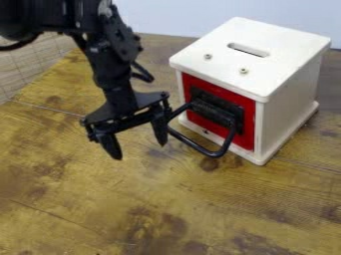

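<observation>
My black gripper hangs open above the wooden table, left of a white box with a slot and two knobs on top. The box has a red front panel with a black U-shaped handle sticking out toward the lower left. The right finger is close to the handle's left end; whether it touches cannot be told. Nothing shows between the fingers.
The wooden table is clear in the foreground and around the box. A light tiled or woven surface lies at the upper left, and a pale wall stands behind.
</observation>
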